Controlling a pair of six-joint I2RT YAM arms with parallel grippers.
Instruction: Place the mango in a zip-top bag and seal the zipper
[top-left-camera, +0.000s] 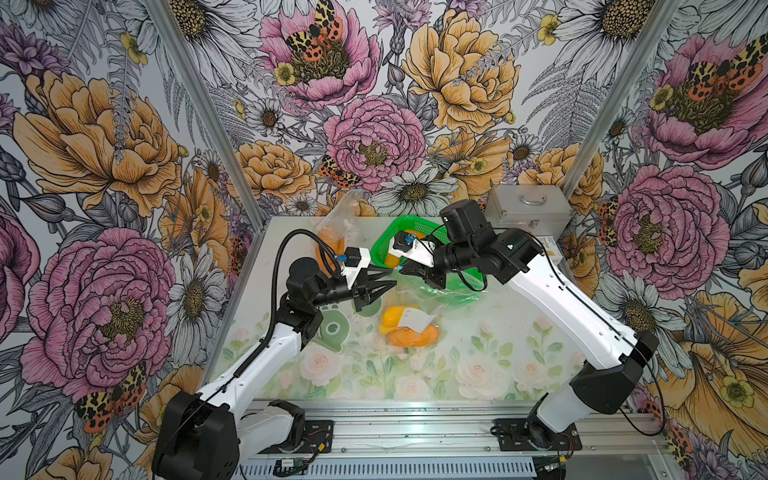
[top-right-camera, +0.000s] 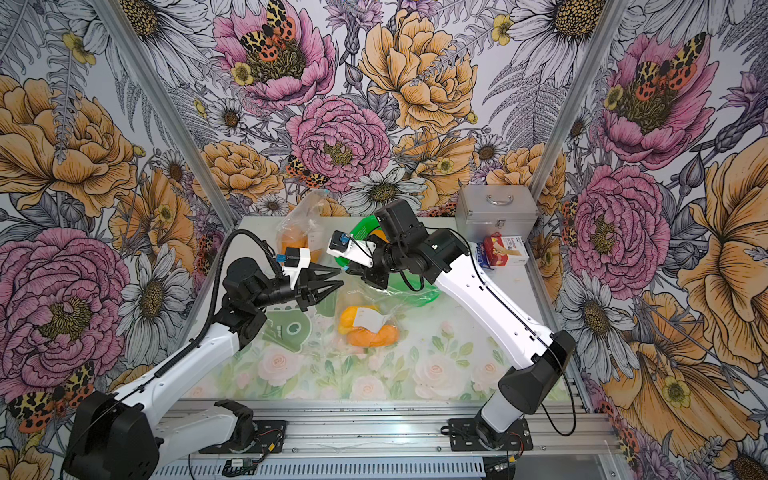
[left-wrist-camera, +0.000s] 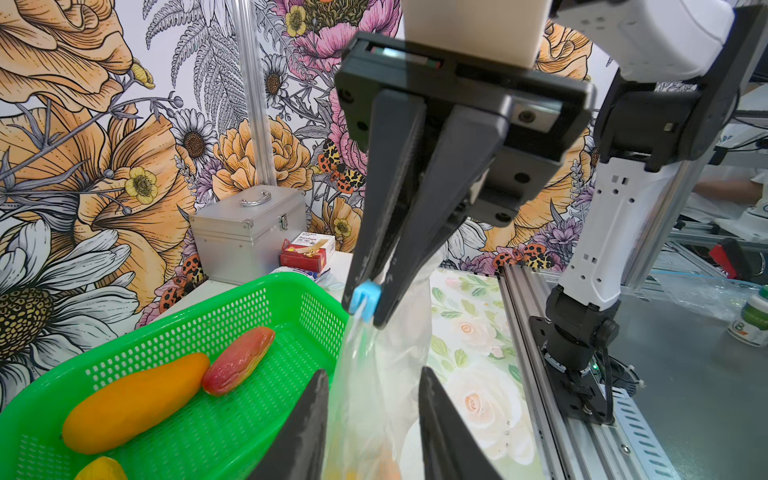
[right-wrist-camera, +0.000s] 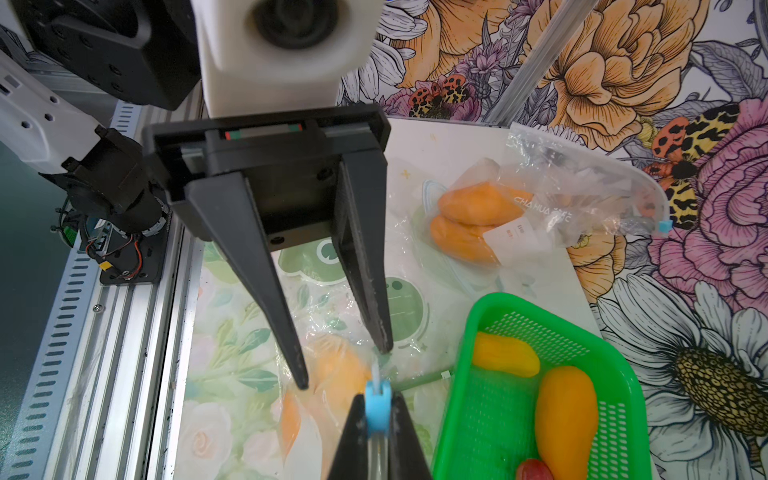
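A clear zip top bag (top-left-camera: 428, 300) hangs below my right gripper, with yellow and orange mangoes (top-left-camera: 409, 332) and a white label in its lower part. The right fingers are shut on the bag's blue zipper slider (left-wrist-camera: 366, 301), at the bag's top edge. Facing it from the left, my left gripper stands open, its fingers apart with nothing gripped. In the left wrist view the bag's film (left-wrist-camera: 356, 392) hangs beyond the gap between those fingers. Whether the zipper is closed along its whole length cannot be made out.
Behind the bag stands a green basket (right-wrist-camera: 460, 416) holding a yellow mango (left-wrist-camera: 136, 404) and other produce. A second filled bag (right-wrist-camera: 480, 212) lies at the back left. A metal case (top-left-camera: 528, 209) occupies the back right corner; the table's front is free.
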